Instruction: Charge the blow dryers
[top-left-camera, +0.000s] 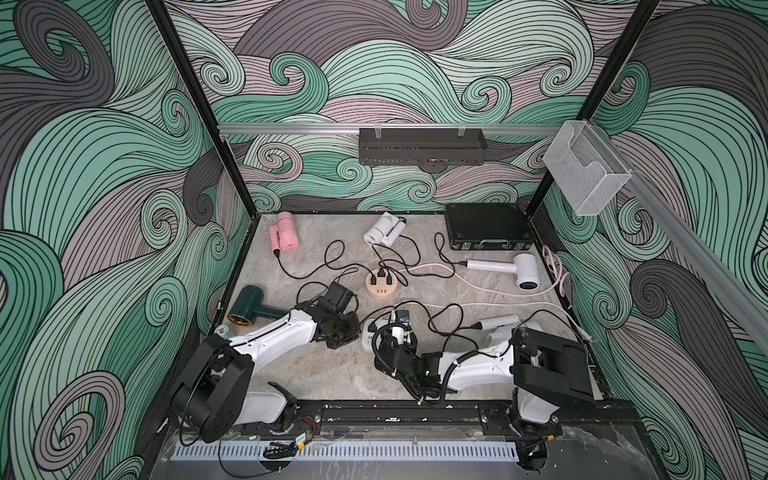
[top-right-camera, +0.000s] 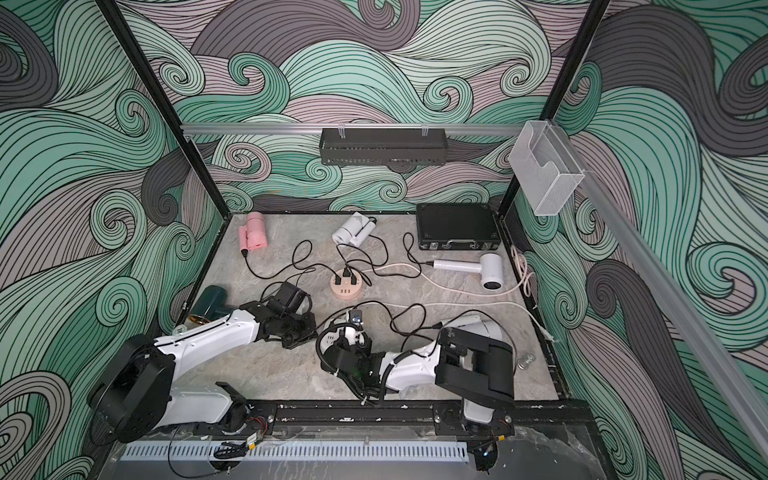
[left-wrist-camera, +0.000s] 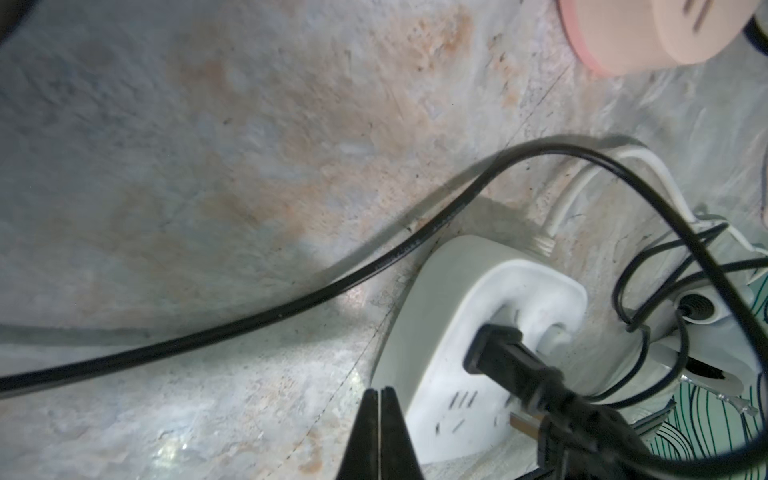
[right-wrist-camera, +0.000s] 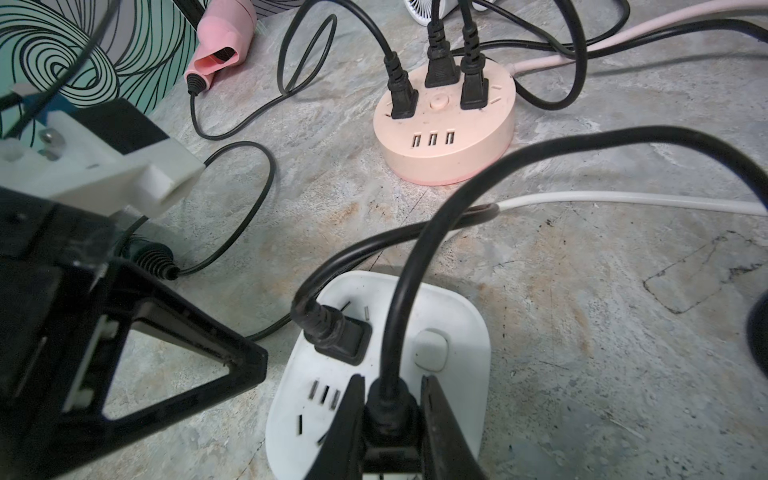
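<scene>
My right gripper is shut on a black plug (right-wrist-camera: 390, 438) above the near right part of the white power strip (right-wrist-camera: 444, 308). The fingers hide the plug's lower end, so I cannot tell whether it sits in the outlet. Another black plug stands in the same strip, seen also in the left wrist view as a plug (left-wrist-camera: 504, 360). Left of the strip, my left gripper is shut with nothing visible between its fingertips. The blow dryers are pink (top-left-camera: 285, 232), white at the back (top-left-camera: 384, 229), white at right (top-left-camera: 524, 270) and dark green (top-left-camera: 249, 304).
A round pink power strip (right-wrist-camera: 448, 128) behind carries 3 black plugs. Loose black cables (top-left-camera: 436, 324) cross the table's middle and right. A white part of my left arm shows near the right gripper. A black case (top-left-camera: 488, 225) fills the back right. Front-left table is clear.
</scene>
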